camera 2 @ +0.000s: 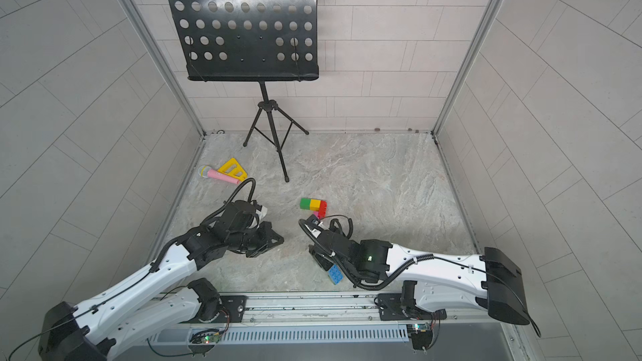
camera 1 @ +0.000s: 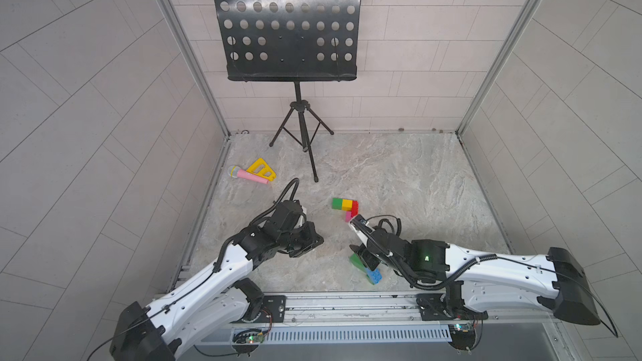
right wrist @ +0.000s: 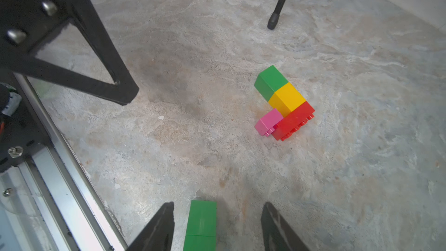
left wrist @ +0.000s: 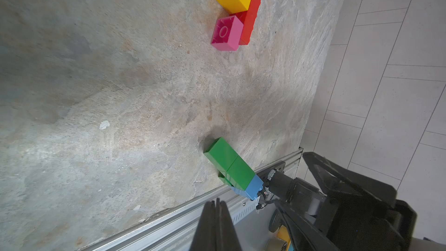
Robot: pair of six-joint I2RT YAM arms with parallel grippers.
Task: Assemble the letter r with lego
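Observation:
A joined group of green, yellow, red and pink bricks (camera 1: 346, 205) lies on the floor; in the right wrist view, the pink brick (right wrist: 268, 121) sits against the red brick (right wrist: 293, 120). Closer to the front rail is a second piece, with green bricks (left wrist: 228, 158) and blue at one end (camera 1: 373, 276). My right gripper is above this piece, fingers parted; the green end (right wrist: 202, 218) shows between the fingers, nearer the left one, with a gap on both sides. My left gripper is shut with nothing visible between its fingertips, over bare floor.
A black music stand (camera 1: 299, 103) stands at the back. A pink microphone-like toy (camera 1: 252, 176) and a yellow piece (camera 1: 261, 169) lie at the back left. The front rail (camera 1: 347, 299) runs close to the green and blue piece. The right floor is clear.

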